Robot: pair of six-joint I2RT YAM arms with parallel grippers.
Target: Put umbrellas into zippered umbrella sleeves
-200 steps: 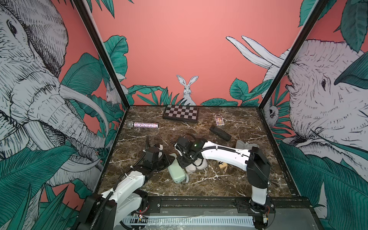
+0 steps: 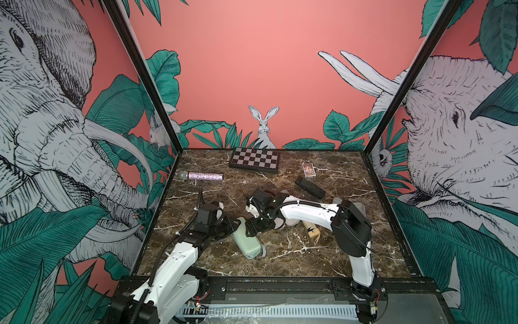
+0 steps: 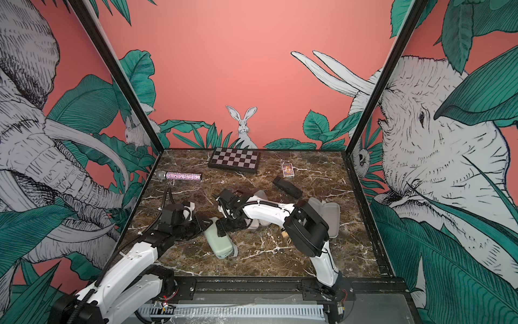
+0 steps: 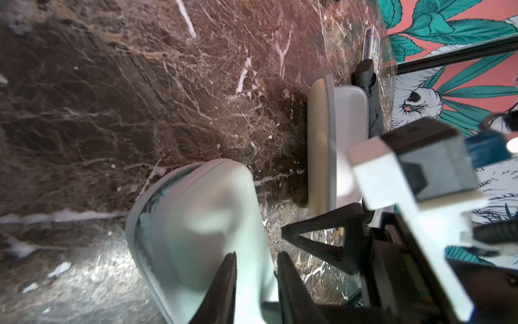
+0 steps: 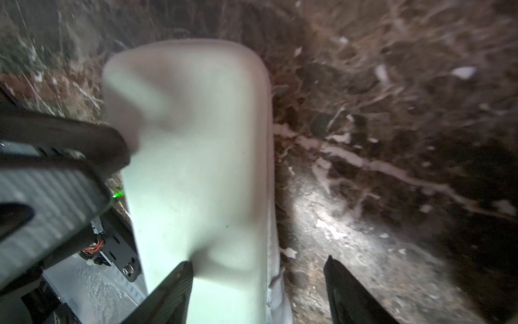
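Note:
A mint-green zippered sleeve (image 2: 247,242) lies on the table's front middle between my grippers; in the left wrist view its zipped edge shows a narrow gap at one end. My left gripper is over it, fingers part open. My right gripper is open, its fingers either side of the sleeve's edge, one over the sleeve. Grey open cases (image 3: 323,218) lie behind and right of the arms, partly hidden. A black folded object, likely an umbrella (image 2: 310,187), lies at the back right.
A chessboard (image 2: 253,159), a card box (image 2: 308,170) and a glittery microphone (image 2: 202,176) lie at the back. A tan object (image 2: 313,233) sits under the right arm. The left side of the table is mostly clear.
My left gripper and arm have moved slightly back and left. The right arm has shifted left and lower over the mint sleeve.

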